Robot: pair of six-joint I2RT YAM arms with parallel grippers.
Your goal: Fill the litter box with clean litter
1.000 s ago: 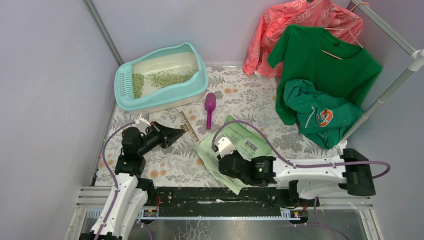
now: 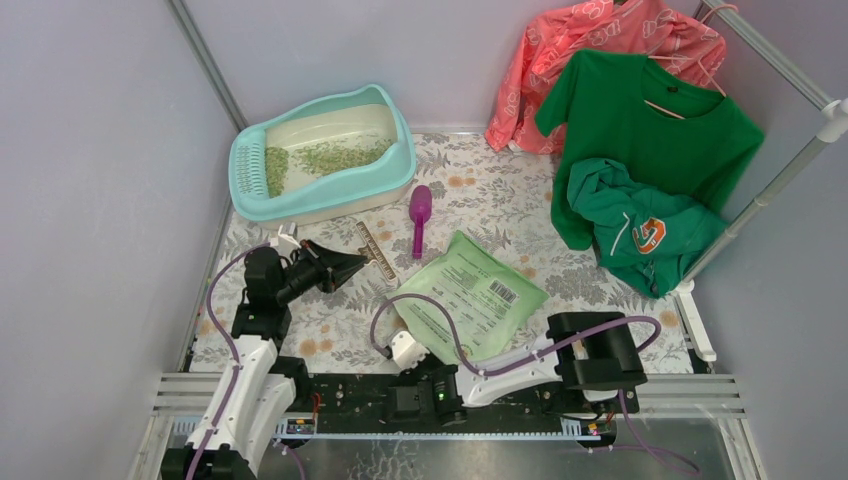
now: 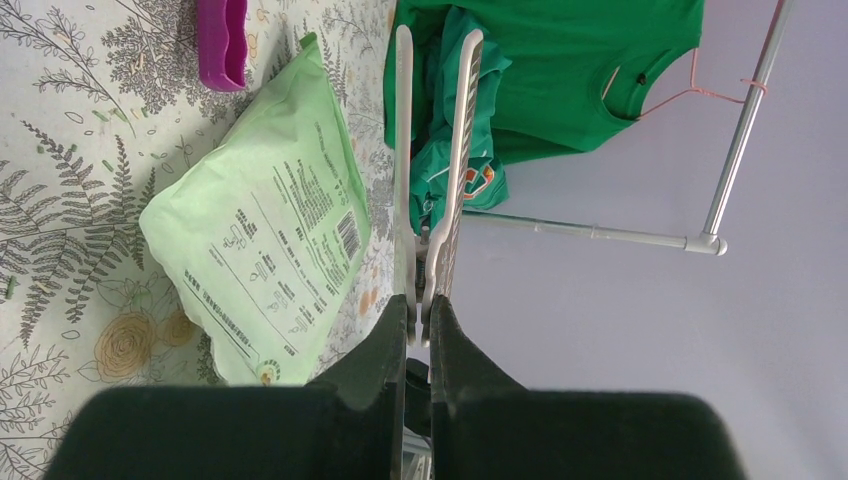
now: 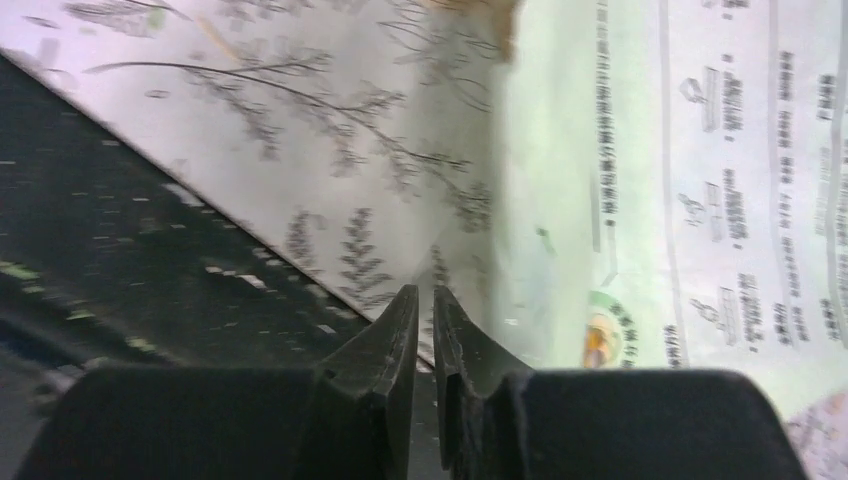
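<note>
A turquoise litter box (image 2: 250,160) stands at the back left, with green litter spread thinly in it. A green printed bag (image 2: 480,290), also the green bag (image 3: 260,240) in the left wrist view, lies flat at centre front. My left gripper (image 2: 365,260) is shut on a long slotted metal tool (image 3: 455,170), held upright in that view. My right gripper is low at the bag's near-left edge, fingertips close together; whether anything is between them is unclear. A purple scoop (image 2: 419,210) lies behind the bag.
Green shirts (image 2: 650,130) and a red garment (image 2: 550,50) hang on a rail at the right. The patterned table is clear between scoop and clothes. A dark strip (image 4: 100,250) runs along the table's front edge.
My right arm has moved toward the front and left, off the middle of the bag to its near edge. The left arm has stayed put.
</note>
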